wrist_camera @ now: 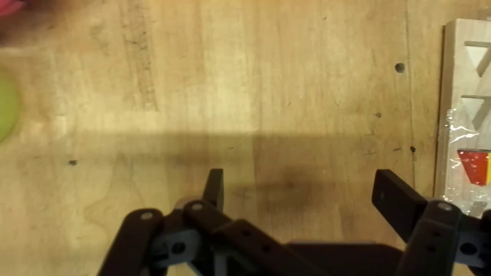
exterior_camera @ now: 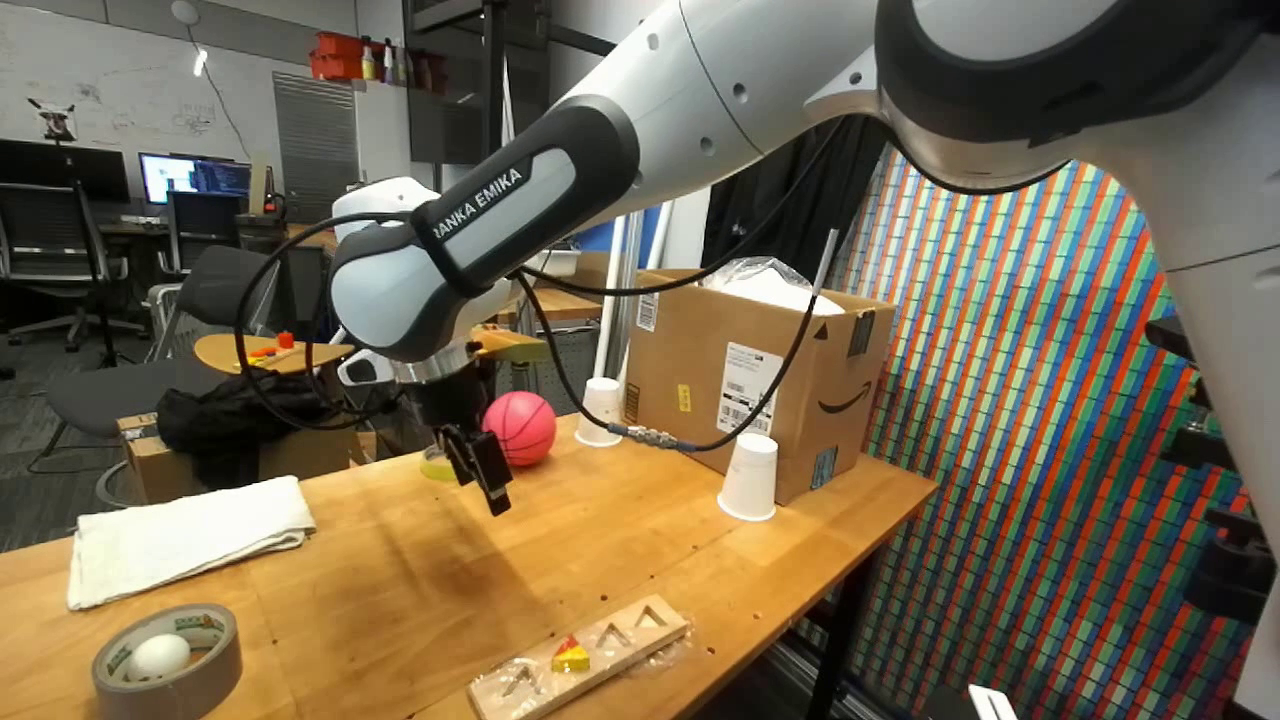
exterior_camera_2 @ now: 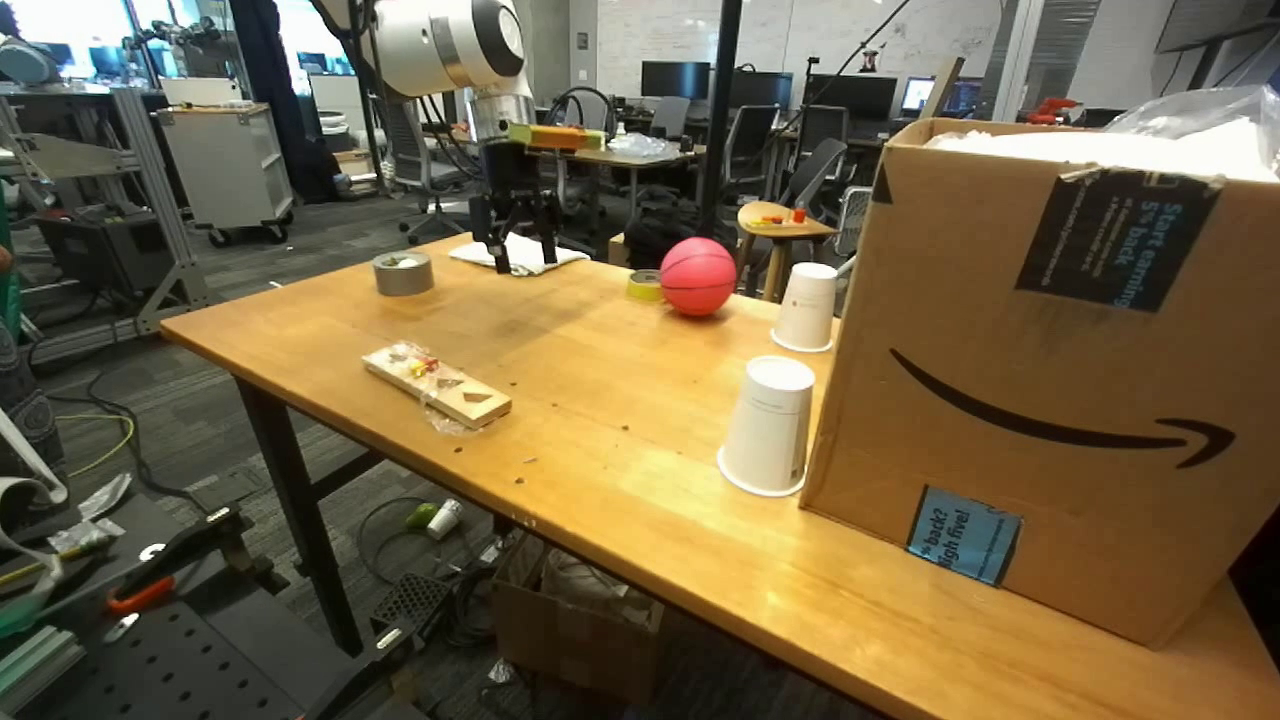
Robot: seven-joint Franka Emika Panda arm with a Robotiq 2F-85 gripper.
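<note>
Above the table, my gripper stands open in the wrist view, its fingers wide apart with bare wood beneath. In the second exterior view the gripper [exterior_camera_2: 525, 258] hangs left of the pink ball [exterior_camera_2: 698, 277], clear of it. The ball [exterior_camera: 519, 428] is partly behind the gripper in the first exterior view. A yellow-green tape roll [exterior_camera_2: 644, 284] touches or nearly touches the ball. A grey tape roll [exterior_camera: 218, 659] has a white round object [exterior_camera: 160, 655] inside it. The white folded cloth [exterior_camera: 190, 539] lies at the table's far left.
A wooden shape board [exterior_camera: 608, 649] with a red and yellow piece lies near the front edge. Two upside-down white cups [exterior_camera: 751, 478] [exterior_camera_2: 805, 308] stand by the big cardboard box [exterior_camera: 672, 348]. Mid-table is clear.
</note>
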